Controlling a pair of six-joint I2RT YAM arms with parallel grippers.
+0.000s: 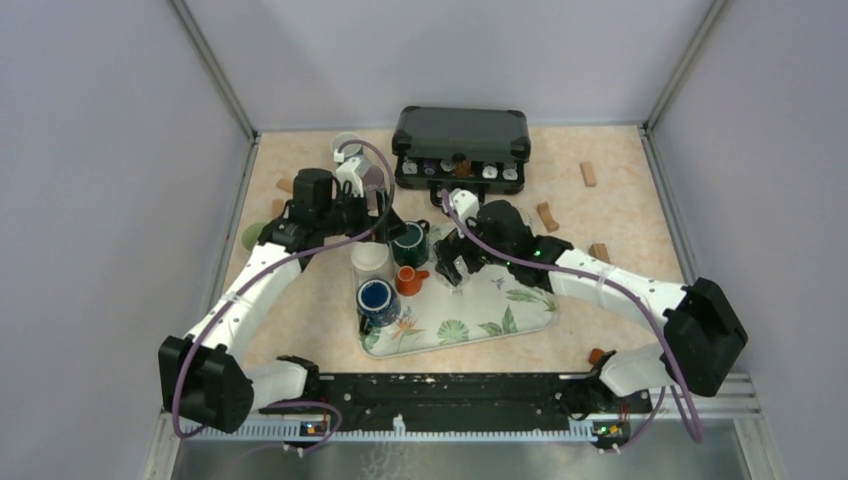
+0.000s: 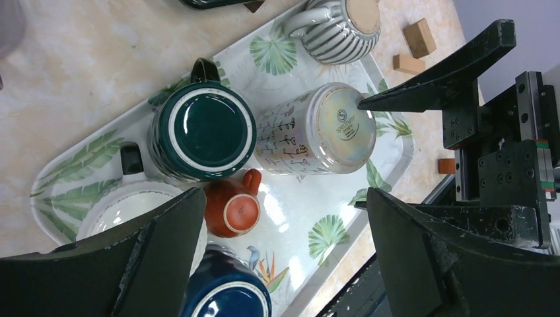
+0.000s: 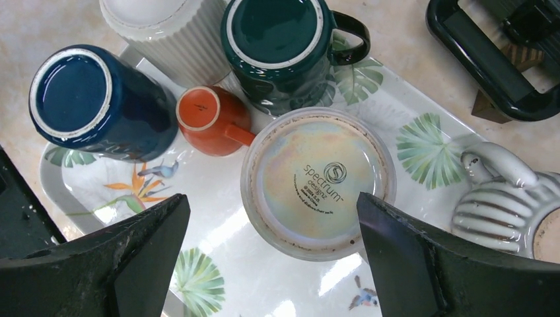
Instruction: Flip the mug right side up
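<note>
Mugs rest bottom-up on a floral tray (image 1: 450,335): dark green, white (image 3: 168,46), blue (image 3: 72,92), small red (image 3: 205,115) and a printed mug whose base fills the middle of the right wrist view. A striped grey mug (image 2: 333,33) lies at the back right. My right gripper stands open over the printed mug, a finger near its base in the left wrist view. My left gripper is open above the left of the tray, nothing between its fingers.
An open dark case (image 1: 460,135) stands at the back. Wooden blocks (image 1: 588,173) lie scattered around the right side. The tray's front right has bare space.
</note>
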